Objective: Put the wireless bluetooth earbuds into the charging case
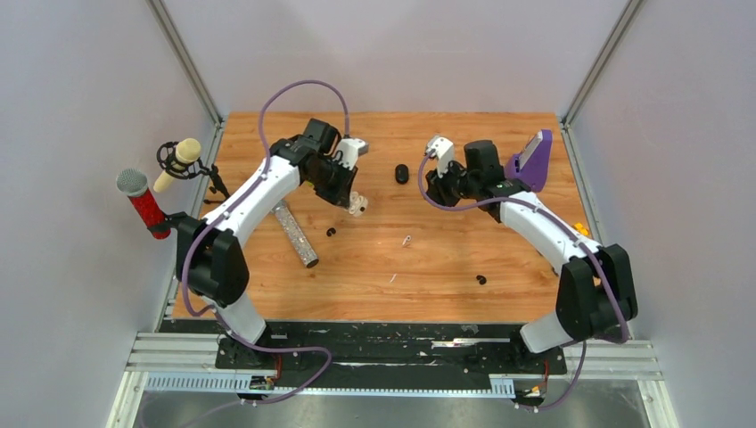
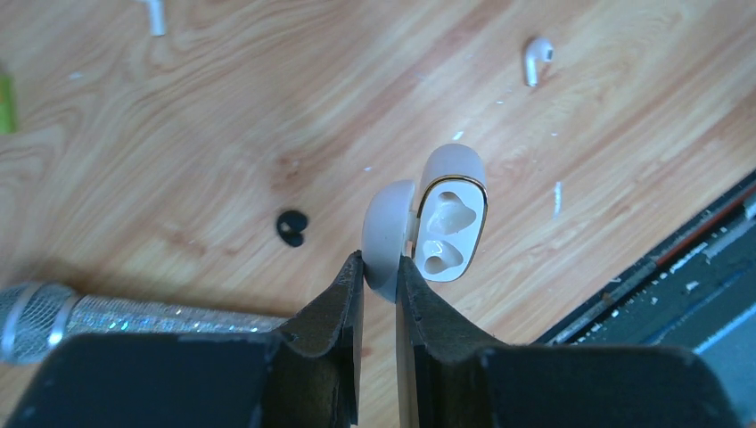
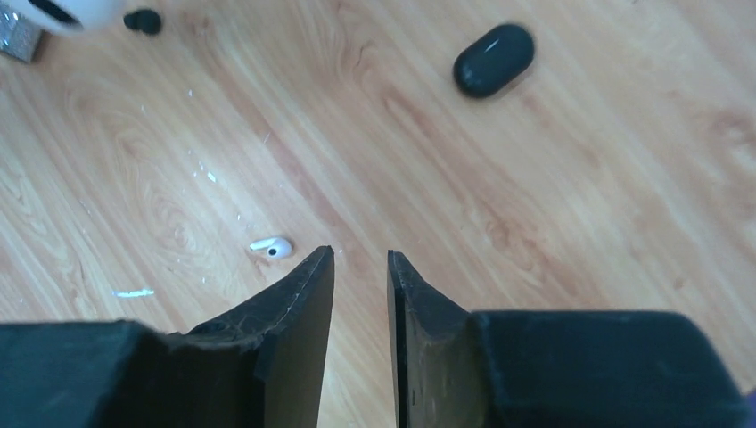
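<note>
My left gripper is shut on the open white charging case, its lid hinged back and both earbud wells visible and empty; in the top view it hangs left of centre. A white earbud lies on the wood near the table's middle, also seen in the right wrist view. Another white piece is cut off at the left wrist view's top edge. My right gripper is part open above the table, right of that earbud, with nothing between its fingers.
A black oval object lies at the back centre. A glittery cylinder and small black pieces lie on the left. A purple stand is at the back right. The front middle of the table is mostly clear.
</note>
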